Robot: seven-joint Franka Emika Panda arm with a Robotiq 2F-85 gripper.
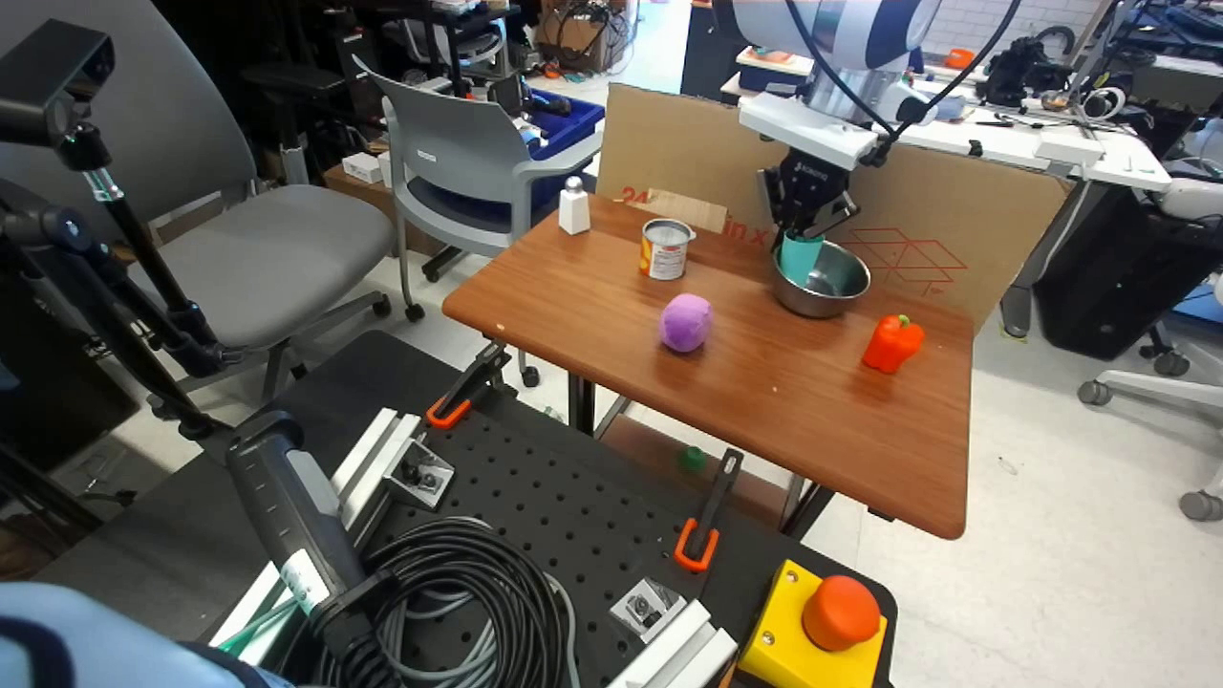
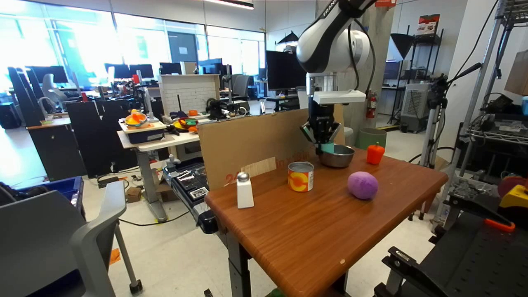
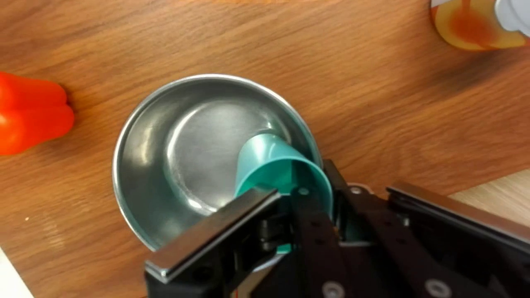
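Note:
A teal cup (image 3: 258, 154) leans inside the metal bowl (image 3: 198, 144), against the wall nearest my gripper. The fingers are shut on the cup's side wall, one finger inside its mouth and the other outside. Whether the bowl's rim is also pinched I cannot tell. From exterior view 1, my gripper (image 1: 791, 235) comes down over the left side of the bowl (image 1: 827, 287), with the teal cup (image 1: 799, 262) under it. In exterior view 2 only a little of the cup (image 2: 327, 147) shows above the bowl (image 2: 341, 157).
An orange-red pepper (image 1: 893, 343), a purple ball (image 1: 685, 322), an open can (image 1: 665, 250) and a white shaker (image 1: 573, 207) stand around the wooden table (image 1: 734, 401). A cardboard panel (image 2: 257, 141) rises behind the bowl. The table's front half is clear except for the purple ball.

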